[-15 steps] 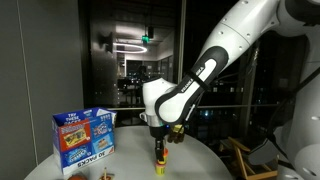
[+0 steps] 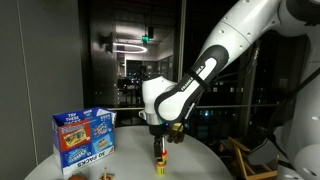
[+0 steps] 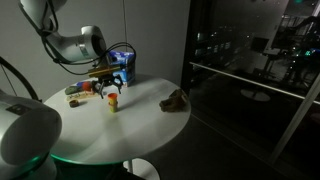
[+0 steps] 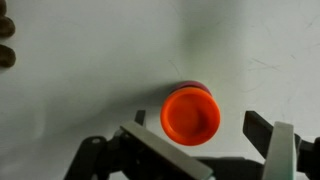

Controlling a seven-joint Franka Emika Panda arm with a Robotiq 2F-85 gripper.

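Note:
Below my gripper stands an upright bottle with a round orange cap (image 4: 190, 115). From above, the cap appears between the two spread fingers, with a gap on each side. The yellow lower part of the bottle (image 2: 160, 170) shows at the front of the table in exterior view 1. Exterior view 2 has the same bottle (image 3: 113, 103) on the white round table, the gripper (image 3: 103, 85) just above and beside its top. My fingers are open and hold nothing. How high the fingertips are above the cap is hard to tell.
A blue and red snack box (image 2: 84, 137) stands on the left of the table (image 3: 150, 125). Small items lie near it. A brown object (image 3: 175, 101) rests near the table's edge. Brown round shapes (image 4: 6, 40) enter the wrist view's corner. Much of the table is clear.
Hardly anything differs except my fingers, which have opened wider. The gripper has shifted only slightly near the bottle's top; the bottle and the box appear to stand where they were.

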